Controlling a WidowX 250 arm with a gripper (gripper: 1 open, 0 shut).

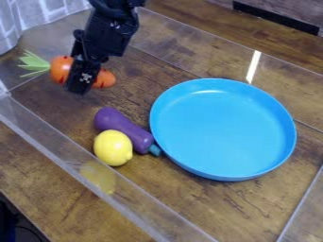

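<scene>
The black gripper (78, 72) reaches down from the top left and is shut on an orange carrot (59, 68) with a pale green top, which points to the left. The fingers cover part of the carrot's middle, and its orange right end shows beside them.
A large blue plate (222, 128) fills the right middle of the wooden table (190, 208). A purple eggplant (121, 125) lies left of it, with a yellow lemon (112, 147) just below. A clear bin wall runs along the lower left.
</scene>
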